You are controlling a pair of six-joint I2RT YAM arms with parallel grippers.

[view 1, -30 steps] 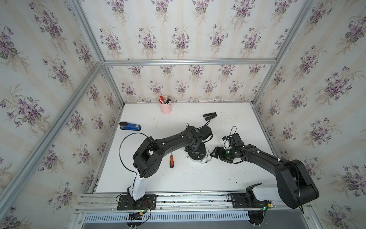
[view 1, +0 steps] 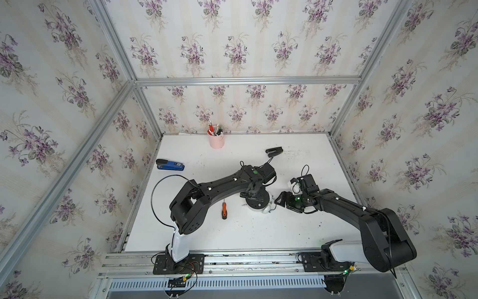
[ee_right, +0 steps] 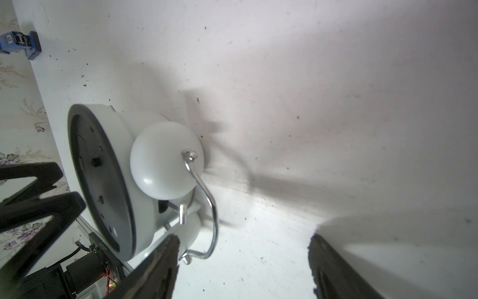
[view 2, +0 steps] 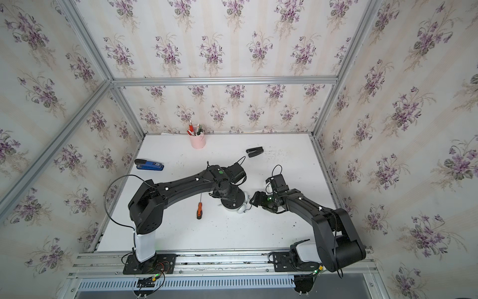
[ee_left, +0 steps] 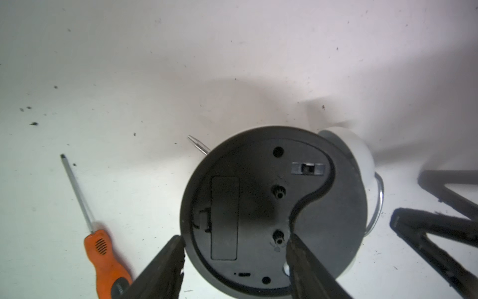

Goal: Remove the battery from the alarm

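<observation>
The alarm clock lies face down on the table, its black back up. On that back the battery cover sits in place with a small latch at its left; any battery is hidden beneath. My left gripper hangs over the clock, its fingers apart, with nothing seen held between them. In the right wrist view, the white bells and wire handle of the alarm clock face my right gripper. Its fingers are spread with bare table between them, to the right of the clock.
An orange screwdriver lies left of the clock. Farther back are a blue stapler, a pink pen cup and a black stapler. The front of the table is clear.
My left arm has shifted slightly left over the clock. The right arm and the clock look unmoved.
</observation>
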